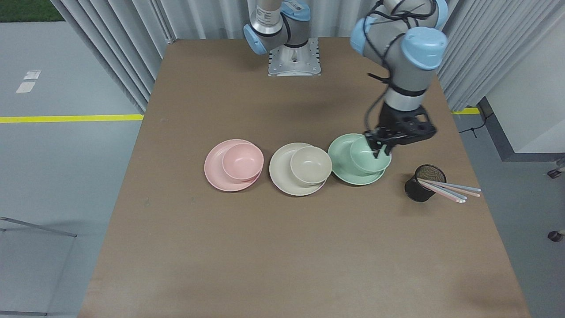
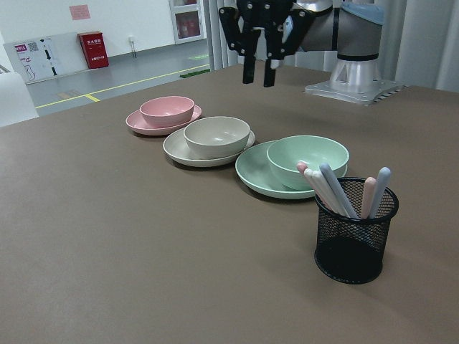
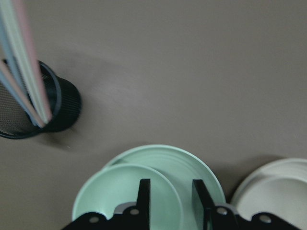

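My gripper (image 2: 259, 74) stands open with nothing between its fingers, above the green bowl (image 1: 369, 162) on its green plate (image 1: 345, 165). In the wrist view both fingertips hang over that bowl and plate. A white bowl (image 1: 310, 165) sits on a white plate (image 1: 281, 175), and a pink bowl (image 1: 242, 161) on a pink plate (image 1: 216, 170), in a row to the left in the front view. A black mesh cup (image 1: 415, 188) at the right holds several pastel pink, blue and white chopsticks (image 2: 336, 190), leaning out.
The wooden table (image 1: 296, 249) is clear in front of the dishes and behind them. My own arm (image 1: 291, 53) stands at the back middle. The table's right edge lies just beyond the chopstick cup.
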